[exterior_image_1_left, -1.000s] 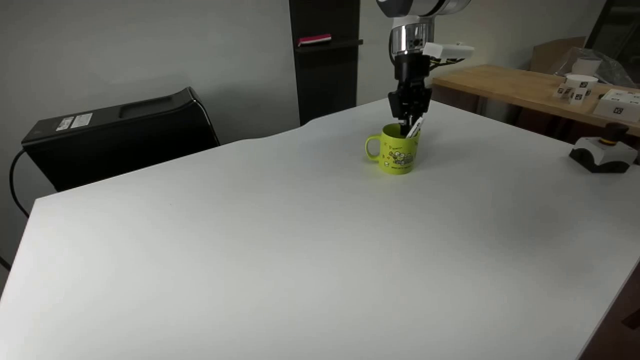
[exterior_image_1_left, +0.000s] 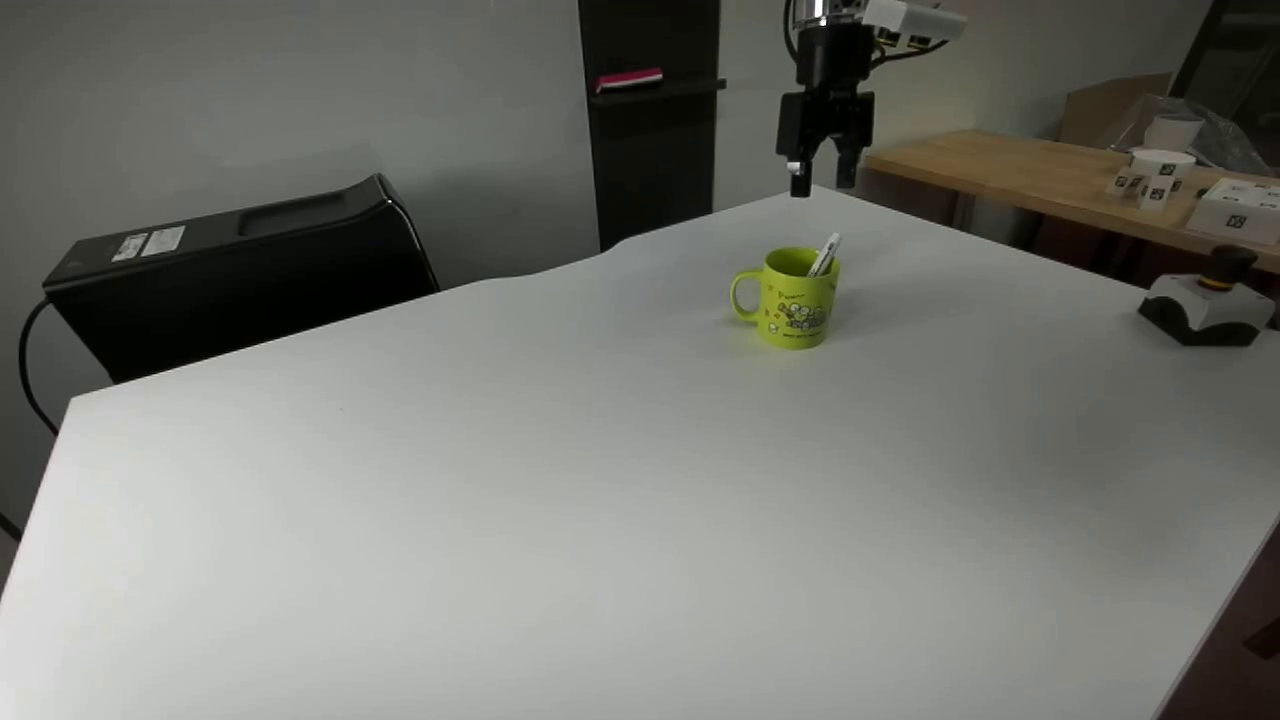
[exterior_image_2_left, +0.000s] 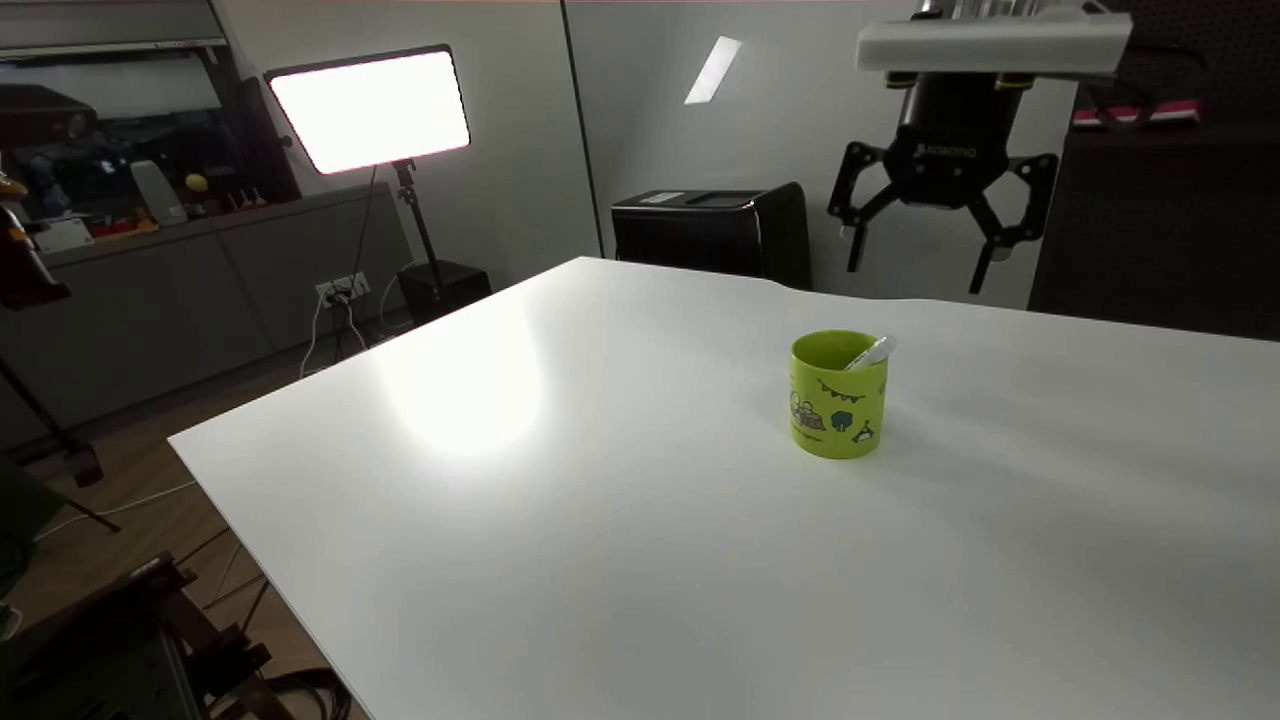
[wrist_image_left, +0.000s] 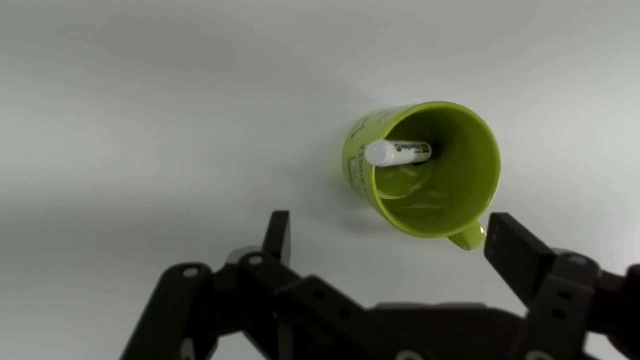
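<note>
A yellow-green mug (exterior_image_1_left: 794, 306) with printed figures stands upright on the white table. Inside it a white marker (wrist_image_left: 397, 153) leans against the rim, its upper end sticking out past the edge. The mug's handle (exterior_image_1_left: 744, 296) points left in the first exterior view. My gripper (exterior_image_2_left: 919, 274) hangs in the air above and behind the mug, fingers wide apart, with nothing between them. From the wrist, the mug (wrist_image_left: 468, 180) appears beyond the fingertips, its handle close to the right finger (wrist_image_left: 519, 255) in the picture.
The white table (exterior_image_1_left: 504, 516) is bare apart from the mug and, at its right edge, a black-and-white device with a knob (exterior_image_1_left: 1209, 300). A wooden table (exterior_image_1_left: 996, 168) with cups and a box stands behind. A black appliance (exterior_image_2_left: 714, 232) sits beyond the table's far edge.
The gripper was down at the mug by the marker; now it is higher, clear of both, and its fingers are spread. Mug and marker stay about where they were.
</note>
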